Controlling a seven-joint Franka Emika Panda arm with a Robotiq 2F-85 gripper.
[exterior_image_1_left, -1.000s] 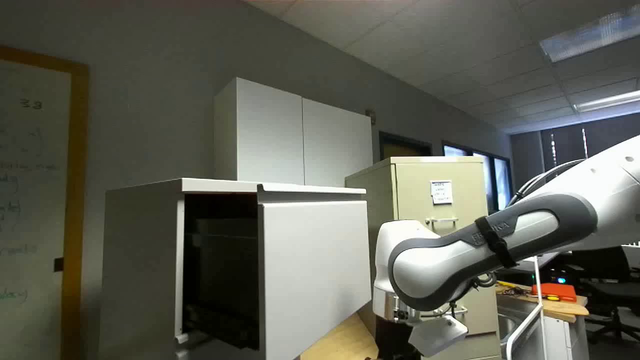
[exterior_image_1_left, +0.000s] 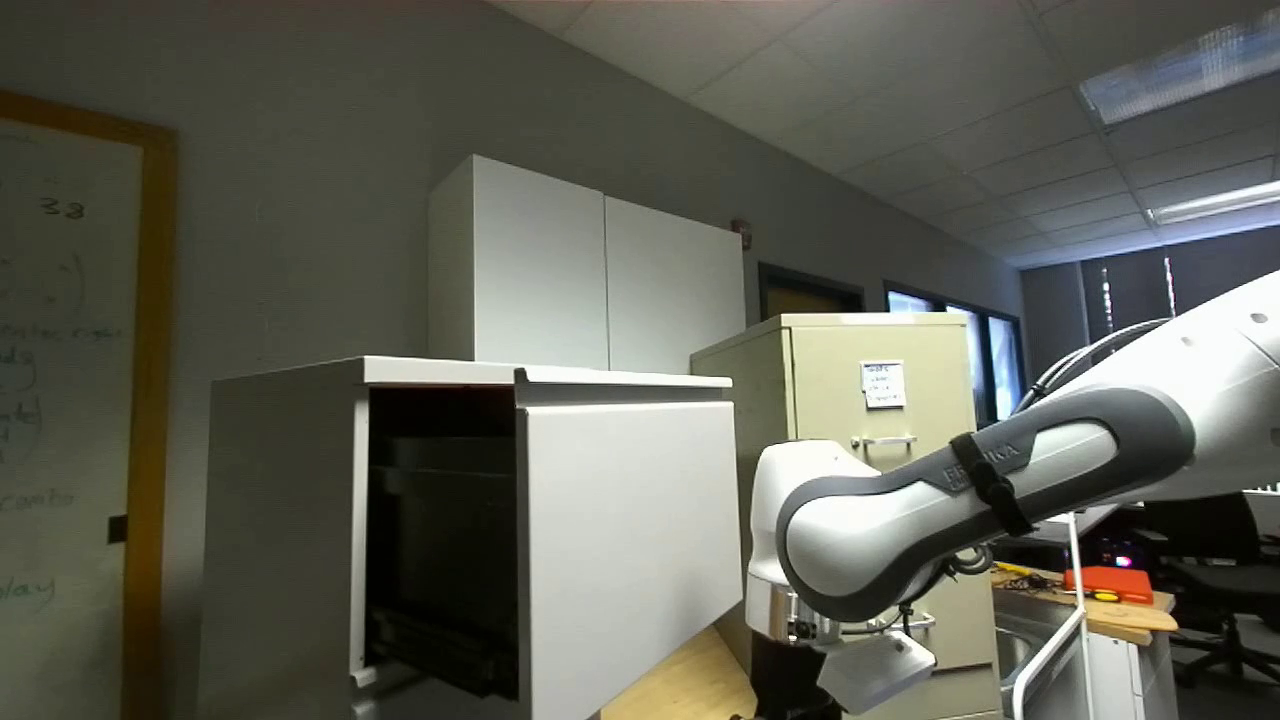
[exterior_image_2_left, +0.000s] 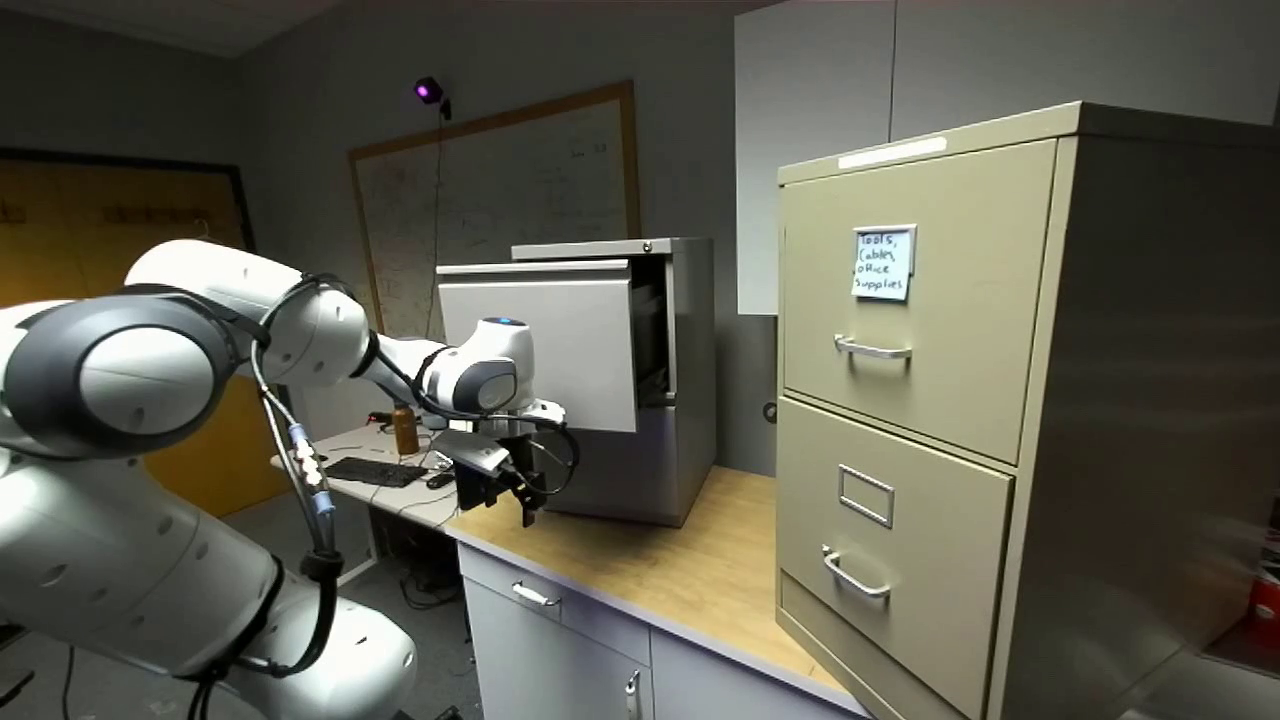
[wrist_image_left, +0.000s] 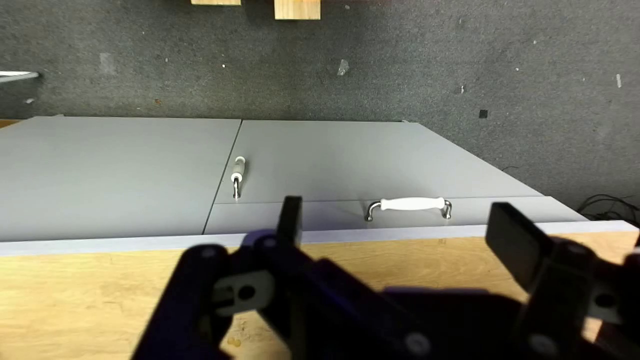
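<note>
A white-grey filing cabinet (exterior_image_2_left: 696, 360) stands on the wooden counter, its top drawer (exterior_image_1_left: 630, 528) pulled well out and its dark inside showing at the side. My gripper (exterior_image_2_left: 504, 504) points down over the counter, in front of that drawer face and apart from it. In the wrist view the two fingers of my gripper are wide apart, with empty air between them. Below and beyond them lie the counter edge and a cupboard drawer with a white handle (wrist_image_left: 411, 204).
A beige filing cabinet (exterior_image_2_left: 900, 360) with a handwritten label stands on the right of the counter in exterior view 2. Bare wooden counter (exterior_image_2_left: 732, 540) lies between the two cabinets. A desk with a keyboard (exterior_image_2_left: 378, 470) is at the left.
</note>
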